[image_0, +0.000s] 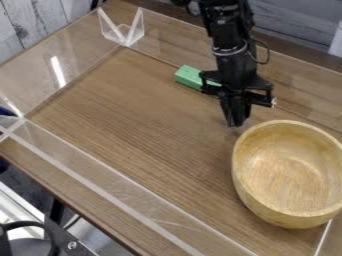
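Observation:
My black gripper (235, 108) hangs low over the wooden table in the upper middle, just above and behind the rim of a large pale wooden bowl (286, 176) at the lower right. Its fingers look close together; nothing clear shows between them. A green block (191, 76) lies on the table to the left of the gripper, partly hidden by it.
The wooden table (120, 140) is otherwise clear across the middle and left. Clear plastic edging runs along its sides. A clear angular plastic piece (122, 28) stands at the top left. Black cables lie at the bottom left.

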